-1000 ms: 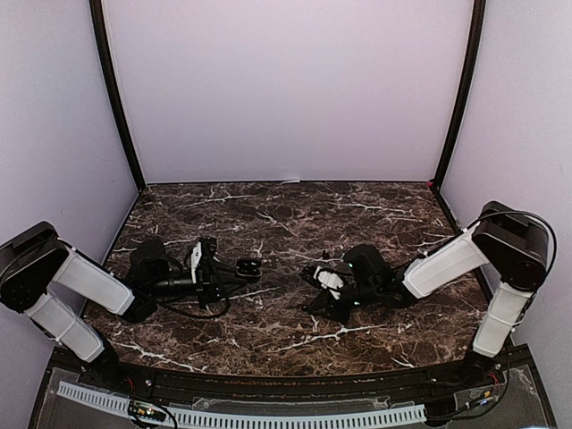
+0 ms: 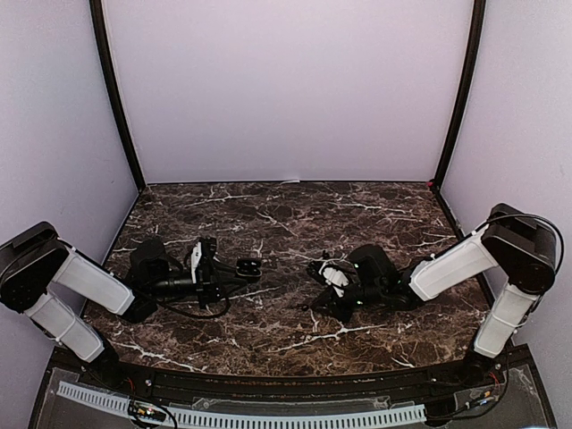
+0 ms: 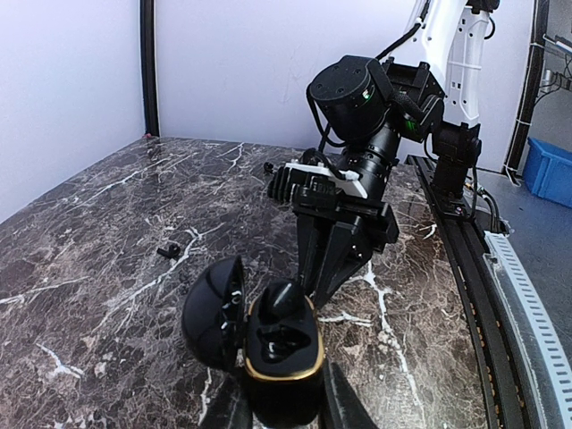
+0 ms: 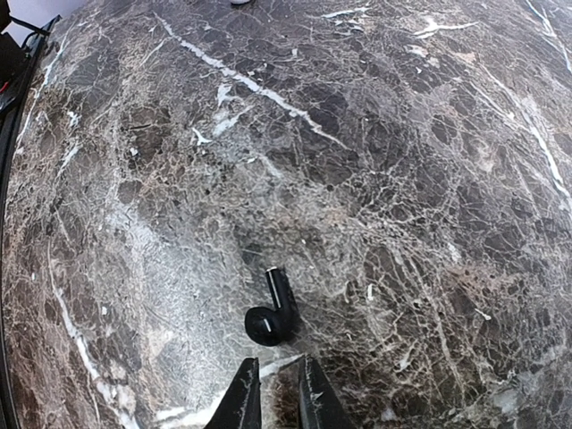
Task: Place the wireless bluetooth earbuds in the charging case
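Observation:
The black charging case [image 3: 284, 344] with a gold rim is held up by my left gripper [image 2: 234, 275], whose fingers grip its base. Its lid [image 3: 213, 313] stands open, and a dark rounded shape shows inside; I cannot tell whether that is an earbud. A black earbud [image 4: 275, 308] lies on the marble table just beyond the fingertips of my right gripper. Those fingers stand a little apart, with bare marble between them. Farther back lies another small black piece [image 3: 168, 251], apparently an earbud, also seen in the top view.
The marble table [image 2: 268, 214] is clear behind that piece. A small dark object [image 3: 268, 167] lies beyond the right arm. A slotted metal rail [image 2: 241, 417] runs along the front edge.
My right gripper has drawn back slightly to the right, leaving the nearby earbud showing more clearly at its tip. The left arm and the case have stayed still.

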